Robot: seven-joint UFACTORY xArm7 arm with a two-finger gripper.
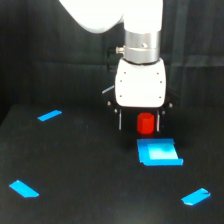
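My gripper point(139, 120) hangs from the white arm at the upper middle, fingers pointing down. It is open, its thin fingers set wide apart. A small red object point(146, 123) shows between them, nearer the right-hand finger, with a visible gap on its left. Whether it lies level with the fingers or at another depth, I cannot tell. Just in front of the red object lies a bright blue square piece point(160, 152), which has a raised strip along its back.
Blue strips lie flat on the dark table: one point(49, 115) at the back left, one point(24, 189) at the front left, one point(196, 197) at the front right. The middle front is bare, and a dark curtain point(50, 60) hangs behind.
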